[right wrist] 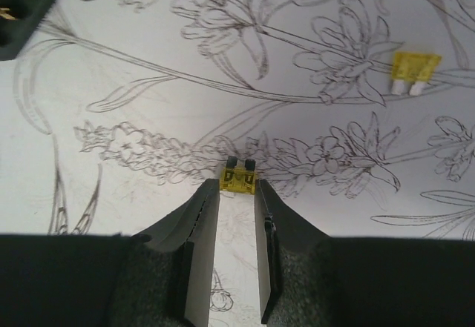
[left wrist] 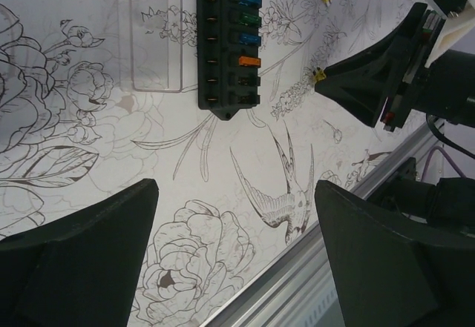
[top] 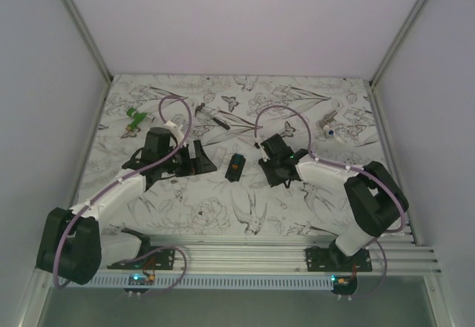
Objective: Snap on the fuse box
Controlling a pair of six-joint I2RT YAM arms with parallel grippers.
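Observation:
The black fuse box (top: 235, 167) lies mid-table; in the left wrist view it (left wrist: 221, 53) shows blue, green and orange fuses in a row, with its clear cover (left wrist: 152, 30) alongside. My left gripper (top: 200, 160) hangs left of it, fingers apart and empty. My right gripper is shut on a small yellow fuse (right wrist: 234, 180), right of the box. Another yellow fuse (right wrist: 413, 67) lies loose on the table.
A hammer (top: 213, 117) and a green tool (top: 135, 119) lie at the back left. Small tools (top: 328, 124) lie at the right. The table's front rail borders the working area.

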